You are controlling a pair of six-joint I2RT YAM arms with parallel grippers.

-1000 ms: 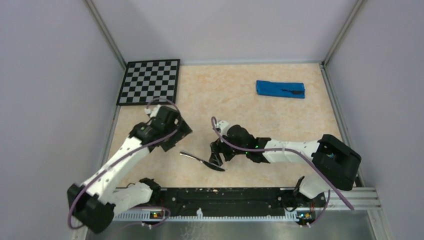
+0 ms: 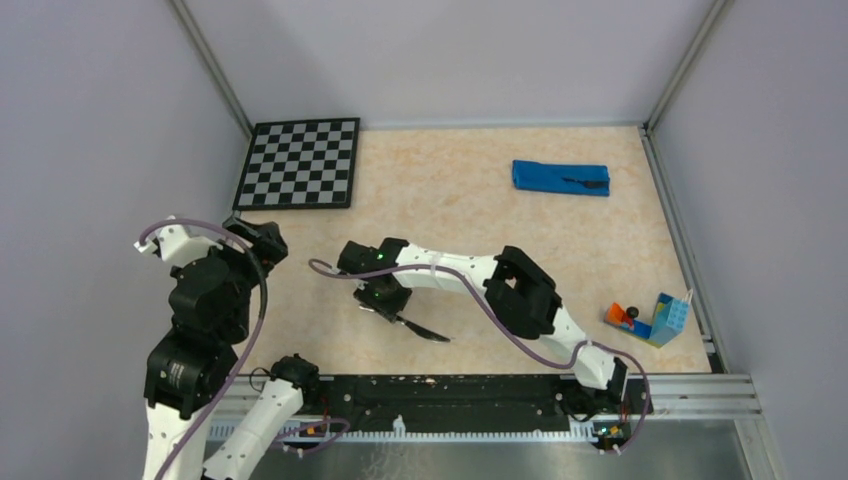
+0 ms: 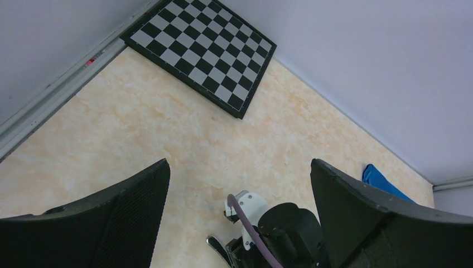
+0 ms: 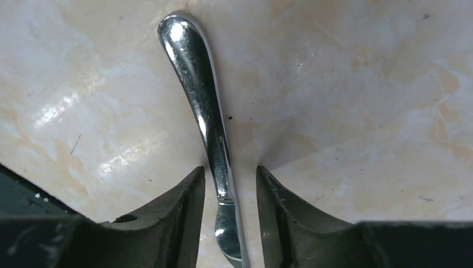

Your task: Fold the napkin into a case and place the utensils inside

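Note:
A metal knife (image 2: 428, 332) (image 4: 198, 95) lies on the table at front centre. My right gripper (image 2: 385, 305) is low over it, fingers part open, with the knife lying between the fingers in the right wrist view; no grasp is clear. At the back right lies the blue folded napkin (image 2: 540, 176) (image 3: 382, 182), with dark utensils (image 2: 590, 183) on it. My left gripper (image 2: 250, 232) is raised at the left edge, open and empty.
A checkerboard (image 2: 297, 160) (image 3: 201, 50) sits at the back left. A small toy with blue blocks (image 2: 668, 318) stands at the front right edge. The middle and back centre of the table are mostly clear.
My right gripper has moved left along the knife. My left arm has pulled back to the left and up, away from the table's middle. The knife has not visibly moved.

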